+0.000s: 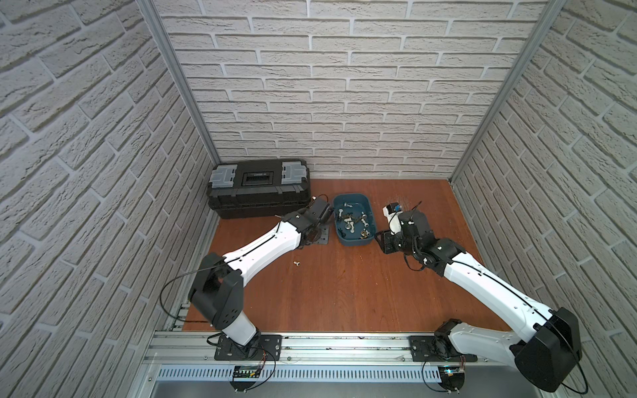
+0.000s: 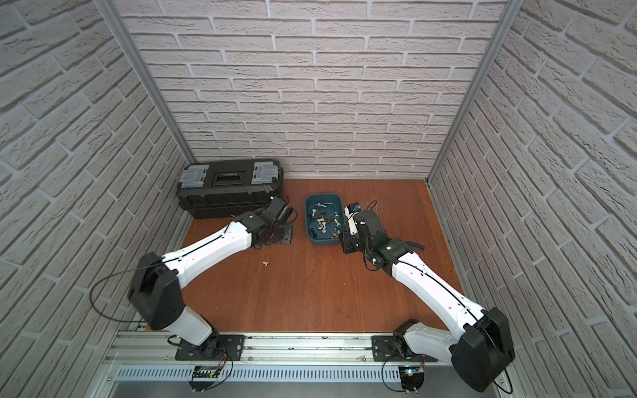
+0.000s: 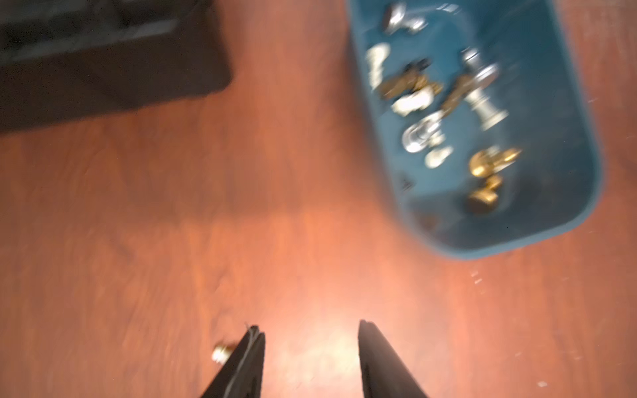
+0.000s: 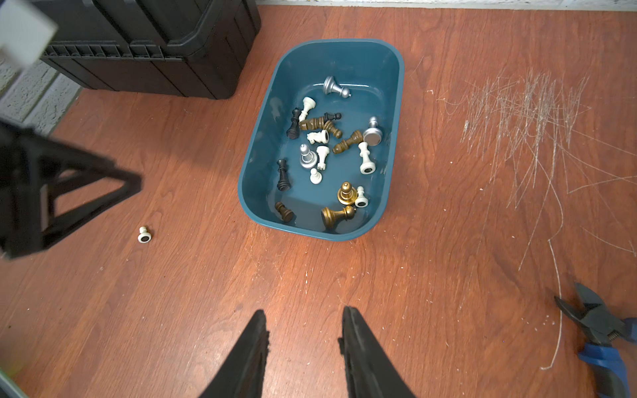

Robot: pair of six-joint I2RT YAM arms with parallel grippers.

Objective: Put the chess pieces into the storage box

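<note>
A blue storage box (image 4: 338, 66) holds several white, black, silver, gold and bronze chess pieces lying jumbled. A small white piece lies alone on the wood to the box's left; the left wrist view catches it (image 3: 222, 353) by a fingertip. My left gripper is open and empty, over the table left of and in front of the box, its view blurred. My right gripper is open with nothing between its fingers, at the box's right front.
A black toolbox (image 1: 257, 202) stands at the back left. Blue-handled cutters (image 4: 600, 358) and a tangle of thin pale strands (image 4: 524, 119) lie to the box's right. The front of the table is mostly bare.
</note>
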